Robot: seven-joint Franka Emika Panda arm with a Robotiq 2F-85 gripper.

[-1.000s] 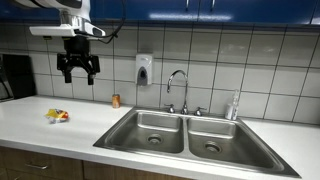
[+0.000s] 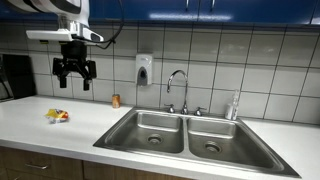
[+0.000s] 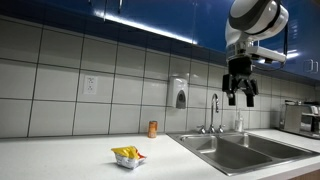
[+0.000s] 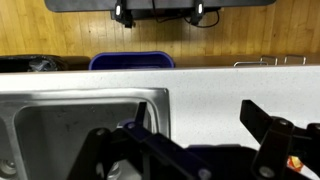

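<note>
My gripper (image 2: 75,86) hangs high above the left counter in exterior view 1. Its fingers stand apart, with nothing between them. A small silvery and yellow snack bag (image 3: 128,157) rests on the white counter, well below the gripper. In the wrist view, only part of the snack bag shows at the right edge, past one finger. An orange can (image 2: 116,101) is upright near the tiled wall, left of the sink.
The double-basin metal sink (image 2: 186,134) takes up the middle, its tall faucet (image 2: 180,88) rising behind. A clear bottle (image 2: 233,106) stands behind the right basin. Blue cabinets (image 2: 240,12) hang overhead. The counter (image 3: 60,160) around the snack bag is mostly bare.
The gripper has shifted slightly down and to the left in exterior view 1. The snack bag, the can and the sink items stay where they were.
</note>
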